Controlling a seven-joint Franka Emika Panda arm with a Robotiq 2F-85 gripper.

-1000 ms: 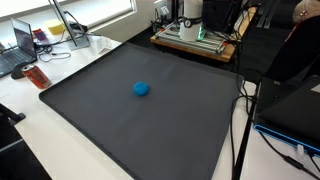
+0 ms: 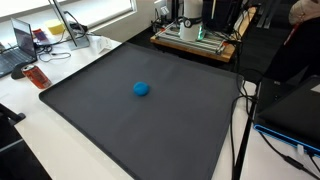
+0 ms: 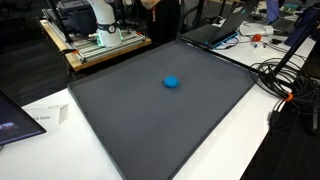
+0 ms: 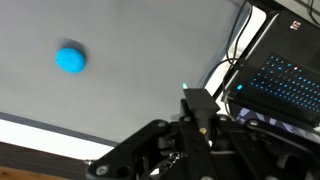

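Note:
A round blue object (image 2: 141, 88) lies on the dark grey mat (image 2: 150, 130); it also shows as a blue disc (image 4: 70, 60) at the left of the wrist view. My gripper appears only in the wrist view, well to the right of the blue object and apart from it. Its fingers (image 4: 203, 105) are shut, and a small teal tip (image 4: 184, 86) pokes out just beyond them. Most of that teal-tipped object is hidden by the fingers, so what it is cannot be made out.
A red can (image 2: 37, 77) stands on the white table beside the mat. A laptop (image 4: 285, 75) and black cables (image 3: 288, 88) lie along one side. Off the mat's edge is a wooden stand (image 3: 108, 50). Around the blue object the mat is bare.

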